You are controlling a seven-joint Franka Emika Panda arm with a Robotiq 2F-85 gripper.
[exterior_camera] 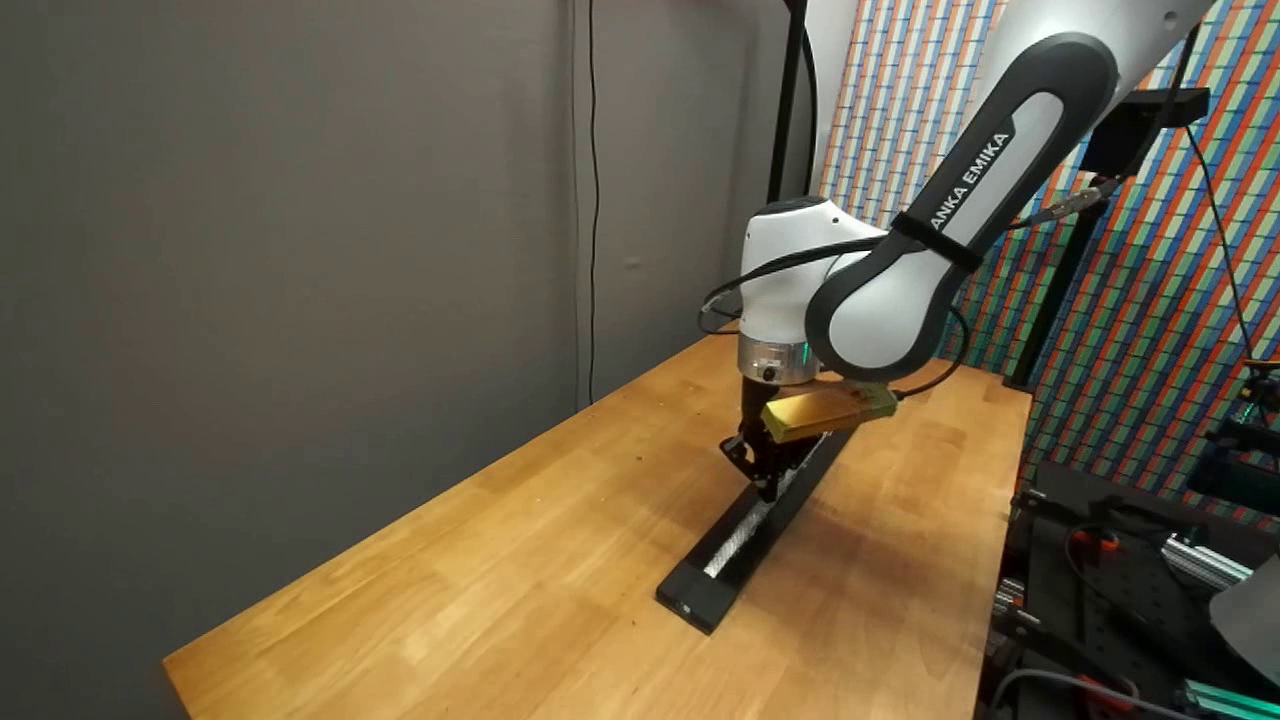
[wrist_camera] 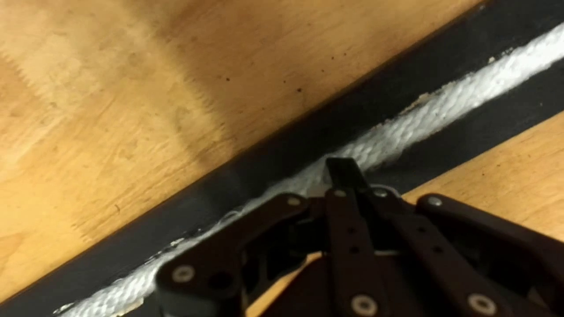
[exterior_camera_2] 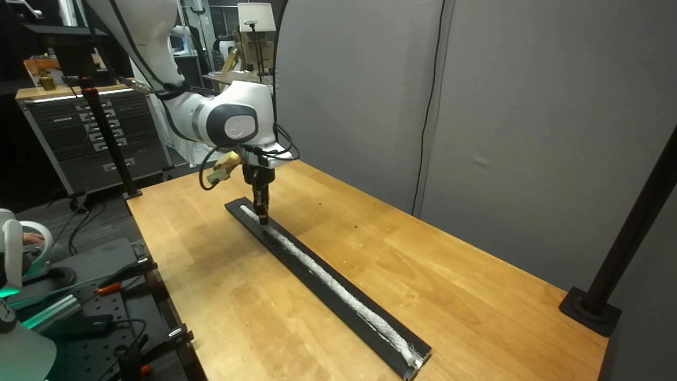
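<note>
A white braided rope (exterior_camera_2: 323,274) runs along the groove of a long black strip (exterior_camera_2: 298,263) lying on the wooden table. My gripper (exterior_camera_2: 262,219) points straight down over the strip, near its far end in exterior view 2. In the wrist view the gripper is shut, its fingertips over the rope (wrist_camera: 423,119) and seemingly resting on it. Nothing shows between the fingers. The same gripper (exterior_camera: 768,492) appears in exterior view 1 above the strip (exterior_camera: 708,596). The rope directly under the fingers is hidden.
Bare wooden table (exterior_camera: 504,564) surrounds the strip on both sides. A grey wall panel (exterior_camera_2: 508,127) stands along one long edge, with a black post base (exterior_camera_2: 590,311) at a table corner. Equipment on a black bench (exterior_camera: 1116,600) sits beside the other edge.
</note>
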